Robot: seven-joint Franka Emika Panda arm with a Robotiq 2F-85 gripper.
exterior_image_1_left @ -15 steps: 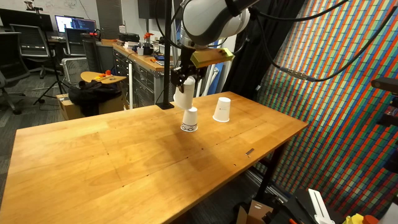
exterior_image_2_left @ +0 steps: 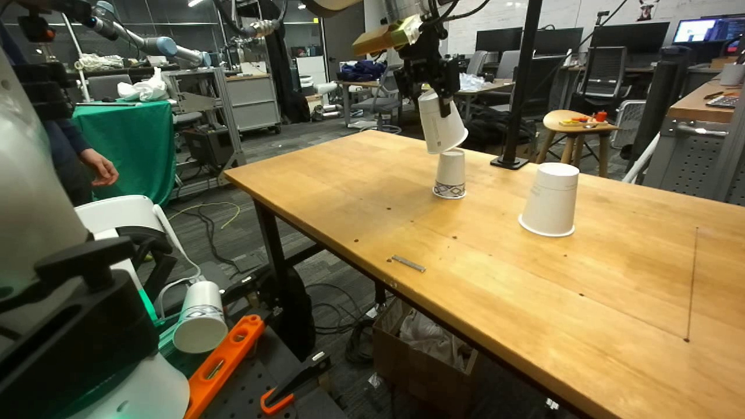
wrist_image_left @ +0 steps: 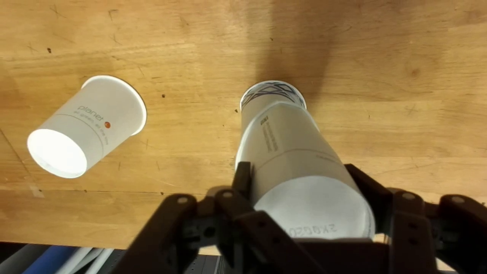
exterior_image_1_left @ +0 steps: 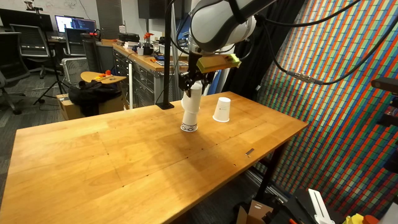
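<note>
A large white paper cup (exterior_image_2_left: 440,125) is held upside down and tilted, with my gripper shut on it. Below its open rim, a smaller white cup with a dark patterned band (exterior_image_2_left: 450,176) stands upside down on the table. The held cup's mouth overlaps the small cup's top in the wrist view, yet in exterior view 2 it hangs just above that cup, tilted; whether they touch I cannot tell. Another white cup, printed "planet" (wrist_image_left: 98,116), stands upside down apart from them, at left in the wrist view.
The wooden table (exterior_image_1_left: 112,156) is mostly clear in its near part. A black post (exterior_image_1_left: 166,67) is fixed at the far edge, close to the cups. A small flat metal piece (exterior_image_2_left: 408,263) lies near another edge.
My gripper and the held cup have shifted a little to the right in exterior view 1, coming more over the patterned cup. Both standing cups are where they were.
</note>
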